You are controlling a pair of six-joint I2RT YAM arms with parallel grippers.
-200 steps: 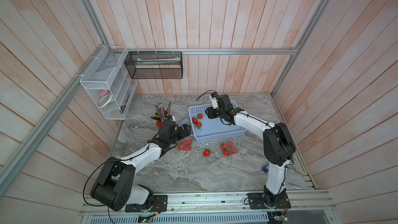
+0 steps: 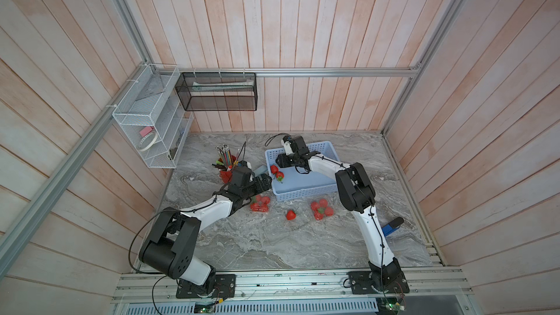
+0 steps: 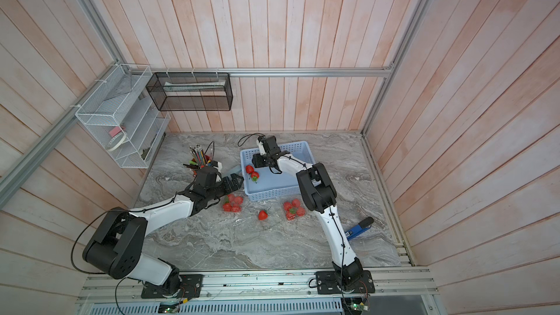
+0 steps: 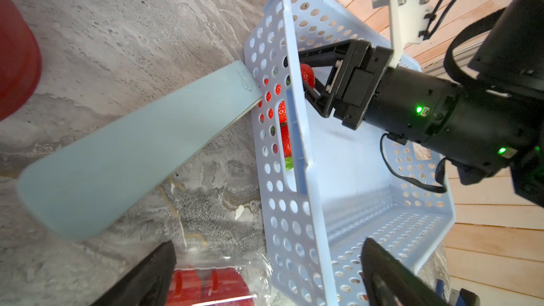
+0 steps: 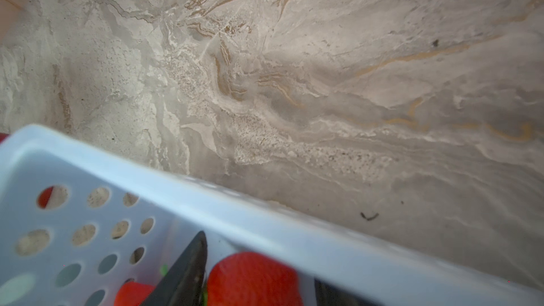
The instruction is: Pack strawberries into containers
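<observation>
My right gripper (image 2: 281, 161) is down inside the left end of the blue basket (image 2: 303, 194), its fingers part open around a strawberry (image 5: 252, 280); whether they grip it cannot be told. Other strawberries (image 2: 279, 176) lie beside it in the basket. My left gripper (image 2: 263, 183) stands open, with nothing held, over a clear container of strawberries (image 2: 260, 204) left of the basket. A second filled container (image 2: 321, 210) sits in front of the basket, with a loose strawberry (image 2: 290, 214) between the containers.
A pale board (image 4: 136, 147) lies left of the basket, near a red pot of utensils (image 2: 226, 175). A blue-and-black tool (image 2: 390, 227) lies at the right. Wire shelves (image 2: 145, 128) hang on the left. The front counter is mostly clear.
My right gripper has moved left and down onto the strawberry at the basket's back-left. The left arm has shifted slightly to the back and right over the last second.
</observation>
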